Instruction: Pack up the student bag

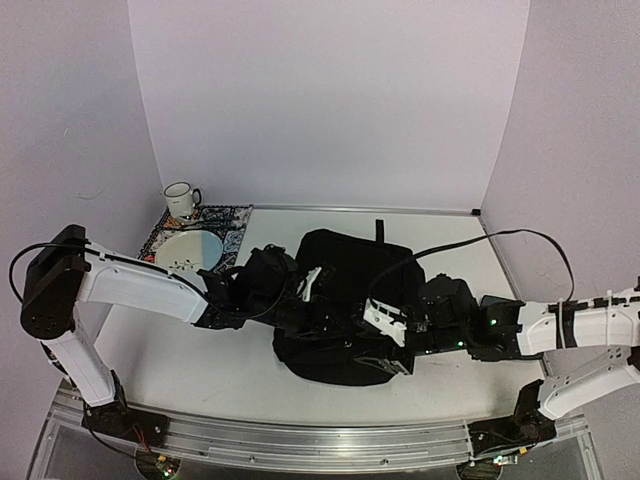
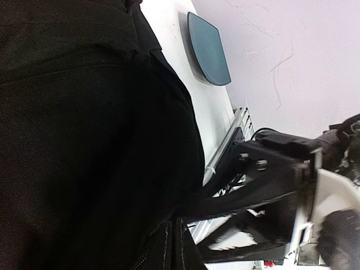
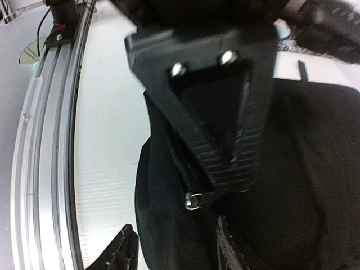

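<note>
The black bag [image 1: 345,265] lies on the table between my arms in the top view. My left gripper looks shut at the bag's edge. In the right wrist view, a metal zipper slider [image 3: 193,201] and dark zipper tape show at the left gripper's tip, so it appears to grip the zipper end. To the right of it, my right gripper stands open, its fingers [image 3: 121,250] well apart over the bag's side. Nothing visible is clamped between them. The bag's inside is hidden.
A white mug [image 1: 181,200] and a round plate [image 1: 190,250] sit on a patterned mat at the back left. A teal board [image 2: 208,49] lies right of the bag. White table [image 1: 180,370] is bare at front left.
</note>
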